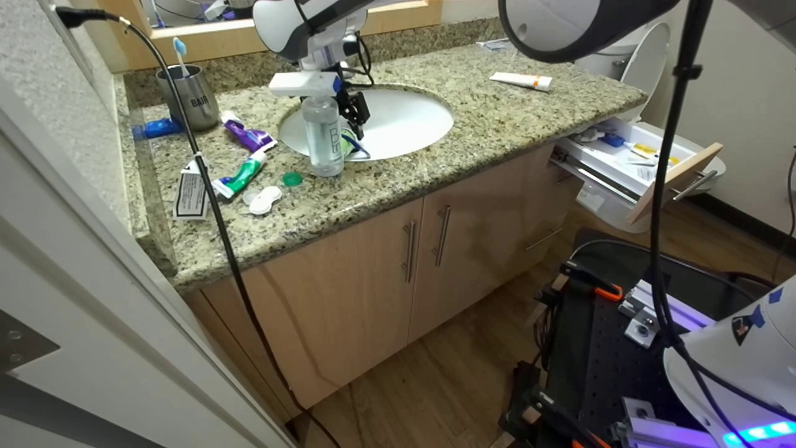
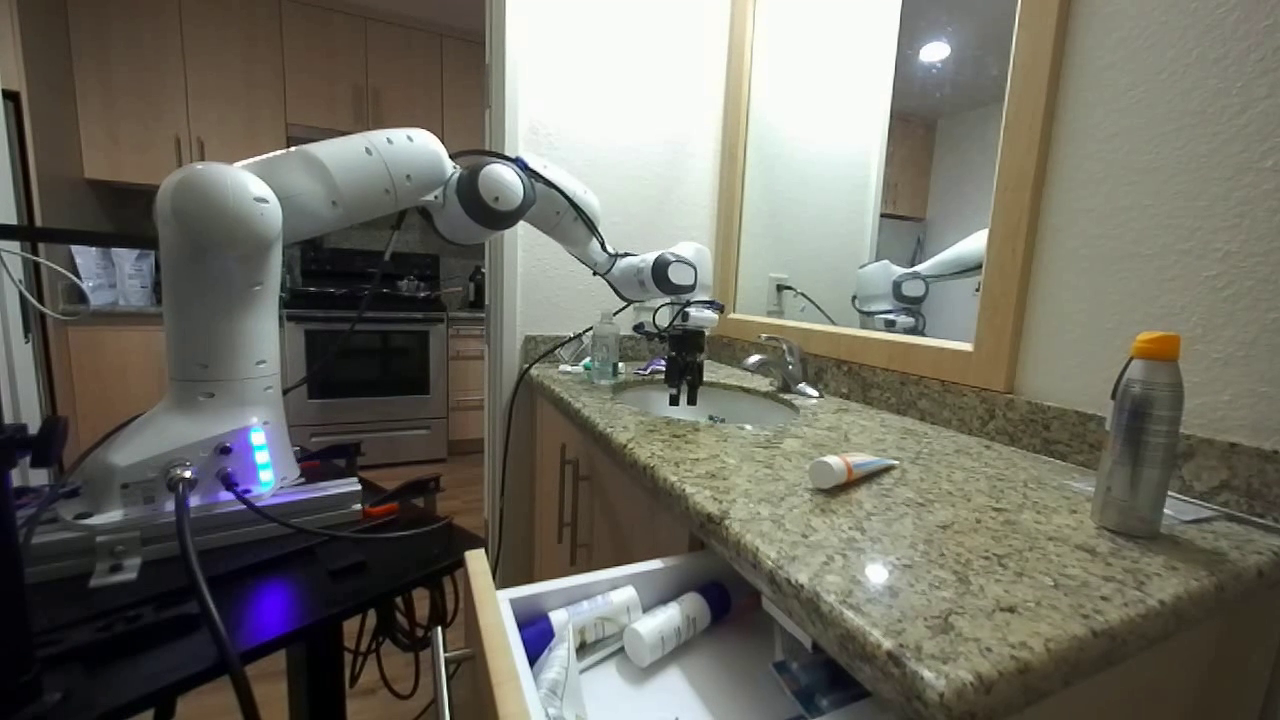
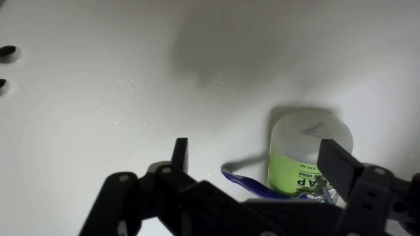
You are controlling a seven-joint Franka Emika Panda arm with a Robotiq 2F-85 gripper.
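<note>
Over the white sink basin (image 1: 407,123) my gripper is open, its two fingers well apart in the wrist view. A green-labelled soap bottle (image 3: 289,167) with a clear end lies in the basin, near and partly behind the right finger (image 3: 339,169). Beside it lies a dark blue thin handle (image 3: 256,186), perhaps a toothbrush; its other end is hidden by the gripper. Nothing shows held. From the side, my gripper (image 2: 685,390) points down over the basin.
A tall clear bottle (image 1: 323,138) stands at the sink's front left edge. Toothpaste tubes (image 1: 244,173) and a metal cup (image 1: 191,97) are farther left. A white tube (image 1: 522,81) lies right of the sink; an open drawer (image 2: 708,666) juts out below the counter. A spray bottle (image 2: 1140,438) stands upright.
</note>
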